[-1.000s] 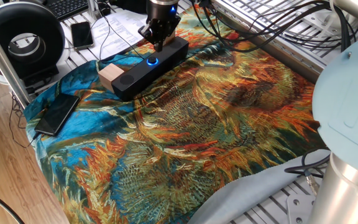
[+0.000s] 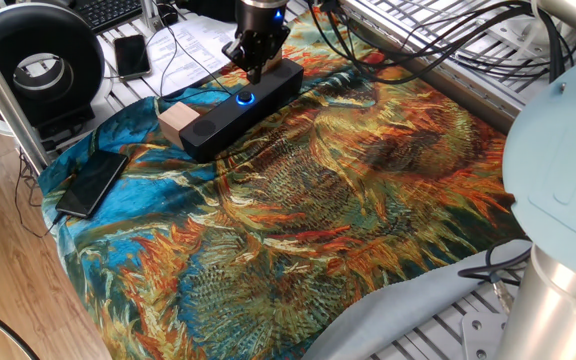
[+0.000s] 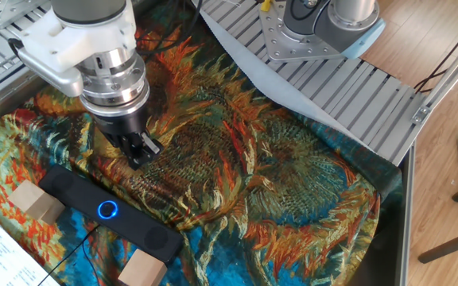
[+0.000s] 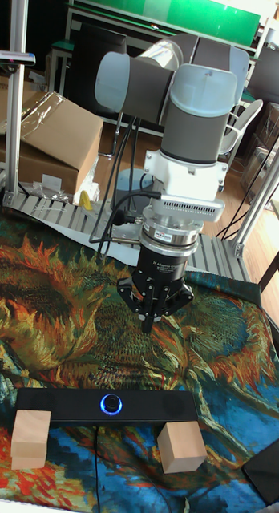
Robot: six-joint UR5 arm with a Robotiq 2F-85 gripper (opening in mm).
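Observation:
My gripper (image 4: 147,325) points down above the patterned cloth, its fingertips together and nothing visible between them. A long black speaker bar (image 3: 138,228) with a glowing blue ring knob (image 4: 112,405) lies near it. In exterior view 3 the gripper hangs on the robot's side of the bar, apart from it; in exterior view 1 the gripper (image 2: 254,76) overlaps the bar's far part. Two wooden blocks, one (image 3: 36,202) near one end and another (image 3: 142,268) near the other, sit along the bar's side away from the robot base.
The sunflower-patterned cloth (image 2: 318,200) covers the table, with wide free room on the robot's side of the bar. A dark phone (image 2: 92,184) lies near the cloth's edge. Black cables (image 2: 418,50) hang beside the arm, and a thin cable runs from the bar.

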